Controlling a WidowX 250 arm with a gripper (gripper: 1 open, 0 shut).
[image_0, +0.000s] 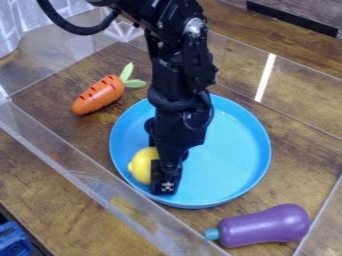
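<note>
A black gripper (164, 166) reaches down into a blue plate (234, 170) in the middle of the camera view. It is shut on a small yellow object (140, 165) at the plate's left side, which is partly hidden behind the fingers.
An orange carrot (100, 94) lies on the wooden table at the upper left. A purple eggplant (261, 224) lies at the lower right, beside the plate. A clear plastic edge crosses the lower left, and a blue object (11, 240) sits in that corner.
</note>
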